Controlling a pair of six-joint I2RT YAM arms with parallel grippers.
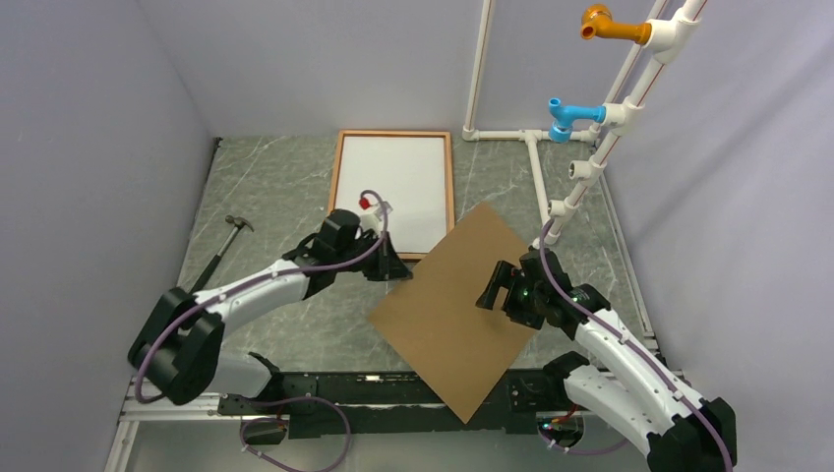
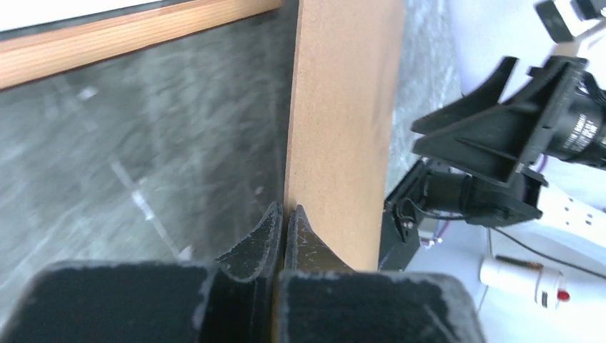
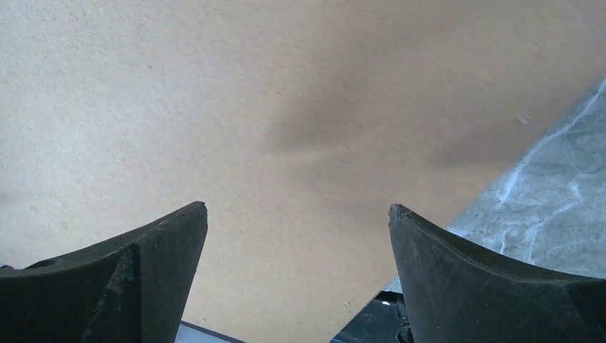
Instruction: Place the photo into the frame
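Note:
A rectangular brown board (image 1: 443,324) lies tilted across the table's front half, its near corner over the front edge. My left gripper (image 1: 403,271) is shut on its upper left edge; in the left wrist view the board (image 2: 339,121) rises from between the fingertips. Behind it lies the wooden frame (image 1: 448,177) with a white inner panel. My right gripper (image 1: 491,292) hangs open over the board, which fills most of the right wrist view (image 3: 300,128).
A hammer (image 1: 221,251) lies on the left. White pipes with blue (image 1: 575,116) and orange (image 1: 615,29) fittings stand along the back right. The grey table is bare at the front left.

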